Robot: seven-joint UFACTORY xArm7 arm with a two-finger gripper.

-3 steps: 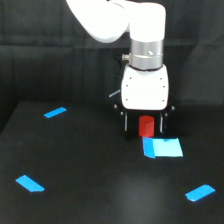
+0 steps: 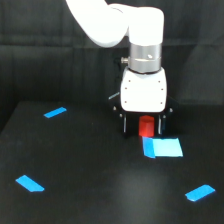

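Note:
My gripper (image 2: 144, 128) points down at the right of centre, its white hand above a small red block (image 2: 146, 126). The dark fingers look spread apart, one at each side of the block, with gaps between them and its sides. How near the fingertips are to the table is hard to tell. The block's top is partly covered by the hand. Just in front of the block lie a blue piece (image 2: 148, 147) and a pale blue square (image 2: 167, 147), side by side.
Blue tape strips mark the black table at the back left (image 2: 56, 112), front left (image 2: 30, 184) and front right (image 2: 200, 192). A dark curtain (image 2: 50, 60) hangs behind. Much of the table's left and front is bare.
The arm and hand have come down slightly over the red block. The block, the blue pieces and the tape strips look unmoved.

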